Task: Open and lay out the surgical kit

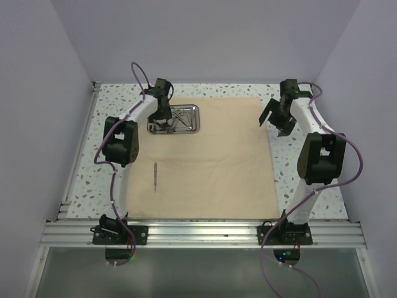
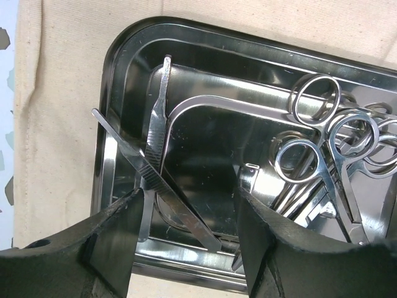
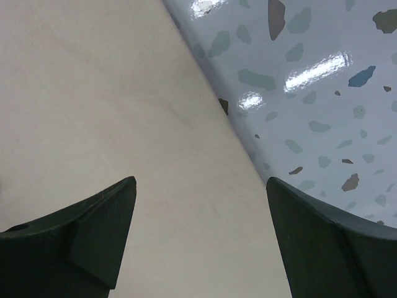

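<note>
The steel tray [image 1: 195,124] lies at the back left of the cloth. In the left wrist view it holds two crossed tweezers [image 2: 157,130] at its left end and several ring-handled instruments [image 2: 310,174] at its right. My left gripper is low over the tray, partly open, its fingers apart near the tweezers, which I cannot see gripped. A slim instrument [image 1: 155,177] lies alone on the left of the cloth. My right gripper stands open at the cloth's right edge, with only cloth and speckled table beneath.
The beige cloth [image 1: 211,174] is clear across its middle, right and front. The speckled table [image 1: 84,186] surrounds it, with side walls beyond.
</note>
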